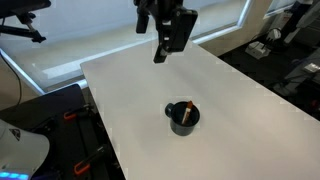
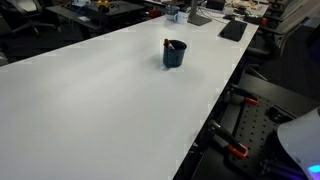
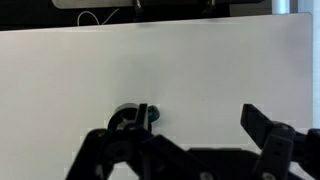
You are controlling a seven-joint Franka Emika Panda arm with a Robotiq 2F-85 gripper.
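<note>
A dark mug (image 1: 183,126) stands upright on the white table, its handle (image 1: 169,110) towards the left in exterior view 1. An orange-brown stick-like object (image 1: 187,112) leans inside it, and exterior view 2 shows the same mug (image 2: 174,58) with the stick (image 2: 167,43) poking above the rim. High over the table, apart from the mug, my gripper (image 1: 149,45) hangs open and empty. In the wrist view the mug (image 3: 122,113) is partly hidden behind the left finger, left of the open gripper. Exterior view 2 does not show the gripper.
The white table (image 1: 235,135) is otherwise bare around the mug. Cups and other items (image 2: 180,14) stand beyond its far edge in exterior view 2. A dark frame (image 1: 60,130) borders the table beside the robot's base.
</note>
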